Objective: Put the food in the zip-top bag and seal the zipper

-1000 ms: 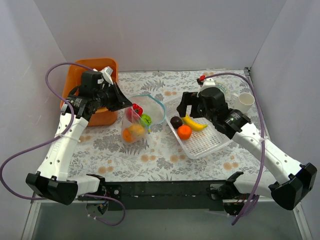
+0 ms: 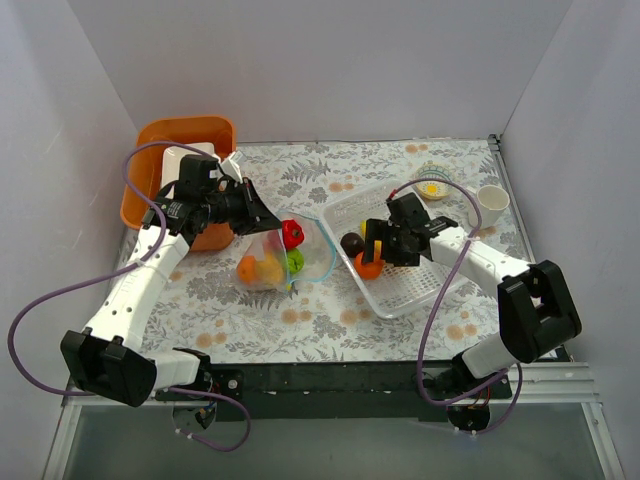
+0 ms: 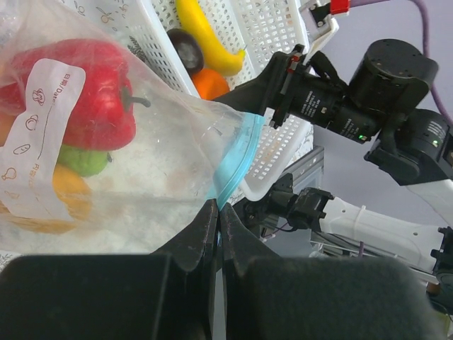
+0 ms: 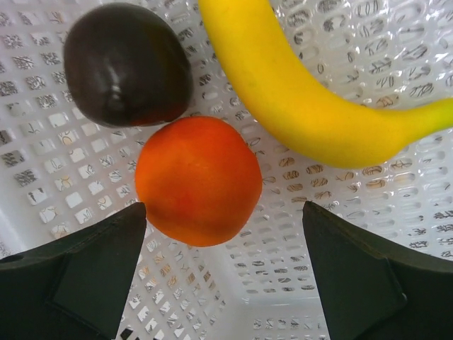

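The zip top bag [image 2: 310, 255] holds a red pepper [image 3: 99, 95], a green one [image 2: 295, 261] and orange-yellow items; my left gripper is shut on its edge by the blue zip strip [image 3: 241, 149]. My right gripper is open, low in the white basket, its fingers either side of an orange [image 4: 198, 173]. An avocado-like dark fruit [image 4: 127, 67] and a banana [image 4: 297, 106] lie beside the orange.
An orange bin [image 2: 142, 170] with a white board stands at the back left. A mug [image 2: 490, 203] and a small plate [image 2: 434, 176] are right of the basket [image 2: 400, 298].
My right gripper has come down into the basket around the orange. My left gripper and the bag have shifted slightly toward the front and right.
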